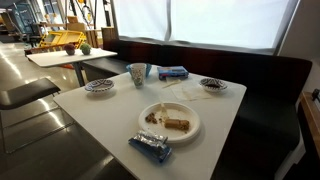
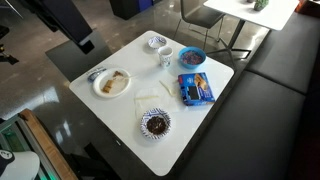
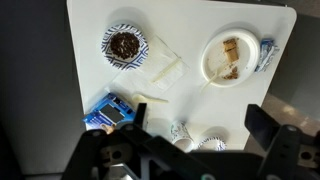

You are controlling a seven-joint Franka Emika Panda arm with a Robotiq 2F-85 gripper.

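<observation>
My gripper stands open high above the table, its dark fingers wide apart with nothing between them. A white plate carries a brown bar and some crumbs. Beside that plate lies a crumpled silver-blue wrapper. A blue packet rests towards the bench side of the table. One patterned bowl has dark bits in it; another patterned bowl sits across the table. Near the latter are a patterned cup and a blue bowl with dark contents.
A white napkin lies flat by the bowl of dark bits. Dark bench seating runs along one side of the table, and a grey chair stands opposite. Bare tabletop shows between the plate and the far bowl.
</observation>
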